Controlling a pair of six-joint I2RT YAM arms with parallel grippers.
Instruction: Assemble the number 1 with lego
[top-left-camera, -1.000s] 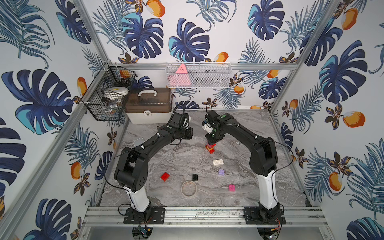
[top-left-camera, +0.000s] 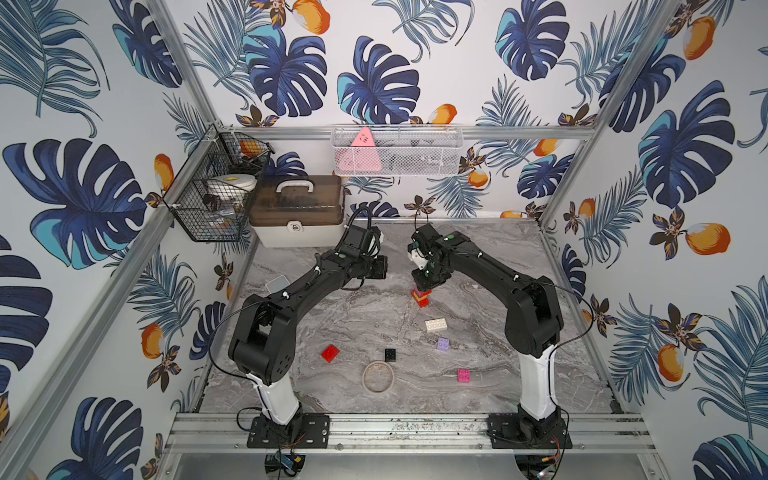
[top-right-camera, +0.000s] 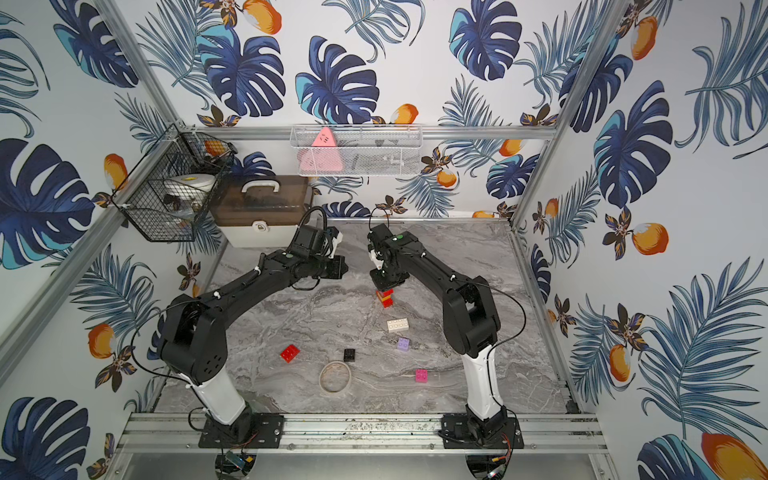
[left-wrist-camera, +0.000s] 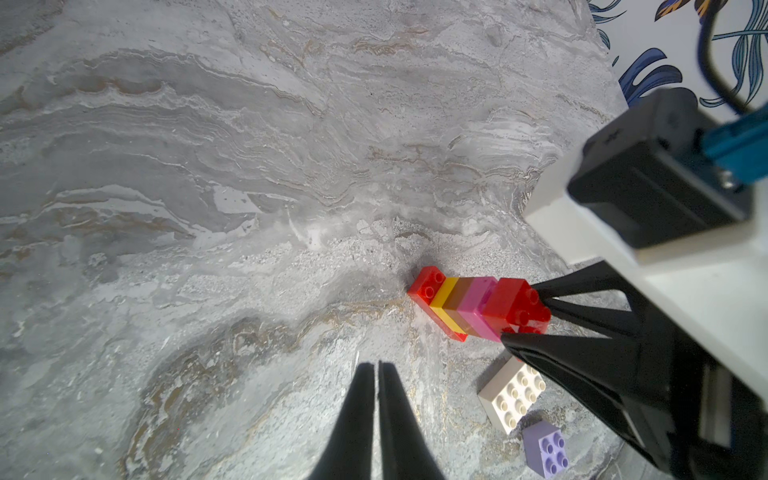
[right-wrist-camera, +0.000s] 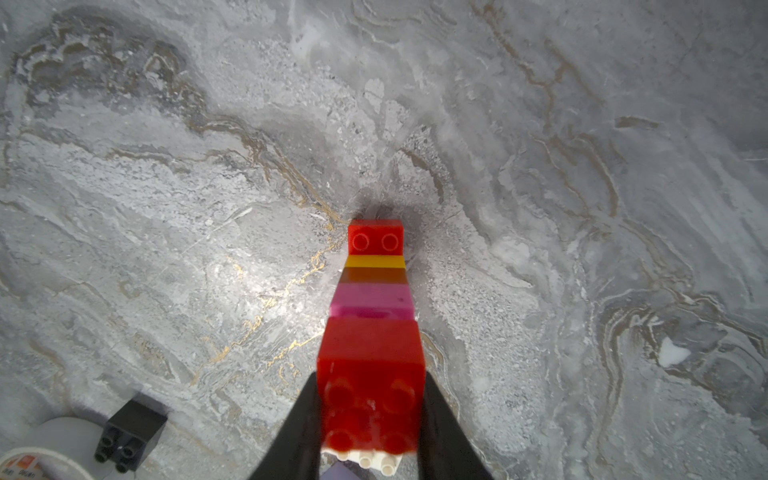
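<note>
A brick stack stands on the grey marble table: red at the bottom, then yellow, brown, pink and red on top, also central in the right wrist view (right-wrist-camera: 373, 292). My right gripper is at the stack's top, its fingers either side of the upper red brick (right-wrist-camera: 369, 360); whether they grip it I cannot tell. My left gripper is shut with nothing visible between its fingertips, hovering left of the stack.
A white brick (top-left-camera: 436, 325), purple brick (top-left-camera: 442, 344), black brick (top-left-camera: 390, 354), pink brick (top-left-camera: 464, 375), red brick (top-left-camera: 329, 353) and round container (top-left-camera: 377, 377) lie nearer the front. A storage box (top-left-camera: 296, 232) stands at back left.
My right arm has shifted very slightly toward the right and front at the stack. The left arm is nearly unchanged.
</note>
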